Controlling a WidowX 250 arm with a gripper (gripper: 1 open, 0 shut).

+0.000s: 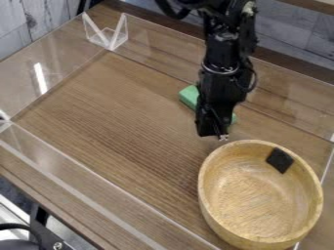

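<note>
My gripper [212, 129] hangs over the wooden table, pointing down, just in front of a green object [189, 97] that it partly hides. It looks shut, and I see nothing clearly held between its fingers. A large round beige bowl [257, 213] sits at the front right, a short way from the fingertips, with a black block [279, 160] at its back right rim.
The wooden table [111, 146] is clear across the left and middle. A clear, V-shaped plastic piece [107, 34] stands at the back left corner. Raised edges run along the back and left.
</note>
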